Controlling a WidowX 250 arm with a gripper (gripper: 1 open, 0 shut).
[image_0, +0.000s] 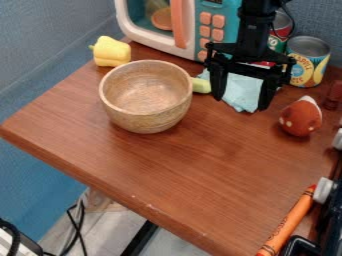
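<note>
The black gripper (241, 92) hangs over a light blue cloth (243, 93) in front of the toy microwave, its two fingers standing apart, one on either side of part of the cloth. Whether anything is gripped does not show clearly. A wooden bowl (147, 115) sits left of it, with a pale green object (201, 85) behind the bowl's right side. To the right lies a red and white football-shaped toy (301, 118).
A toy microwave (174, 20) stands at the back, a yellow pepper (111, 52) at back left, cans (307, 62) at back right. An orange crayon (291, 225) and dark items line the right edge. The front of the table (160, 180) is clear.
</note>
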